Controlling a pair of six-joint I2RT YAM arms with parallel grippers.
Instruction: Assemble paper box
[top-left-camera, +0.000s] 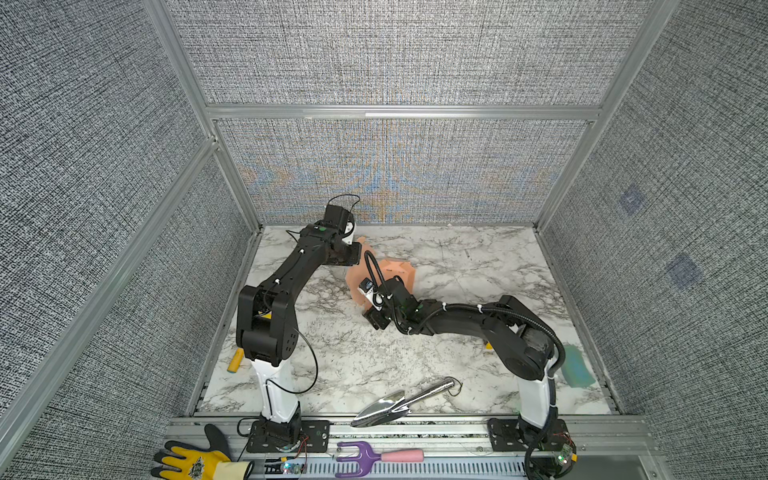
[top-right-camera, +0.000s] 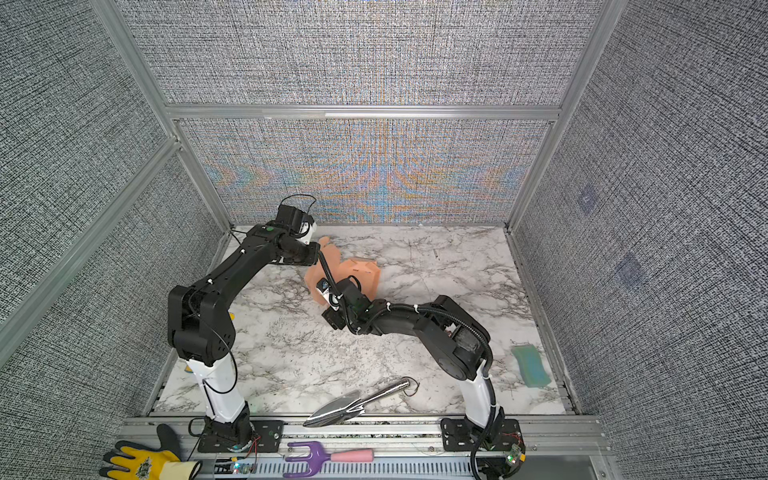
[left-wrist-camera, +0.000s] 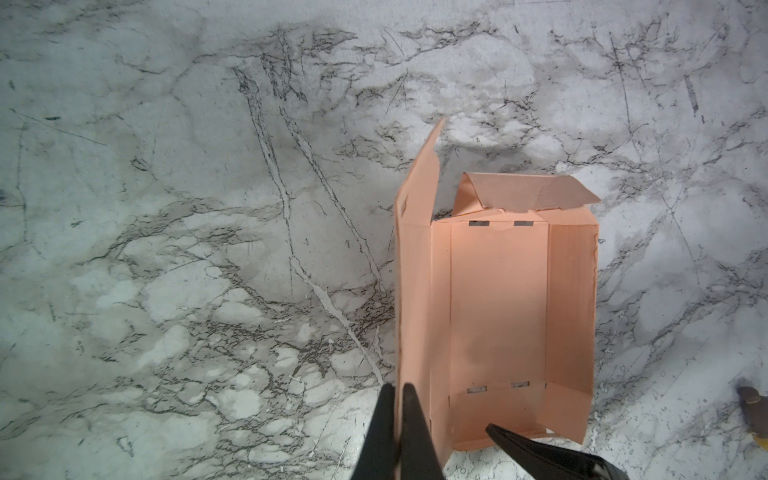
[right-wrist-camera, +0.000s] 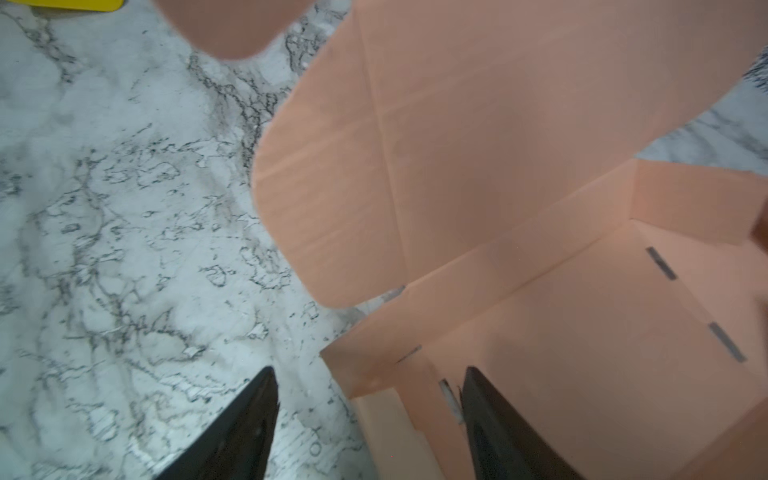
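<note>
A salmon paper box stands partly folded near the table's middle, a tall lid panel raised along one side. In the left wrist view, my left gripper is shut at that panel's edge; the thin card appears to run between the fingertips. My right gripper is open at a box corner, low over a narrow end flap that lies between its fingers. The box floor shows slots at both ends.
A metal trowel lies at the front, a teal sponge at the right, a yellow-handled item at the left. The back right of the table is clear.
</note>
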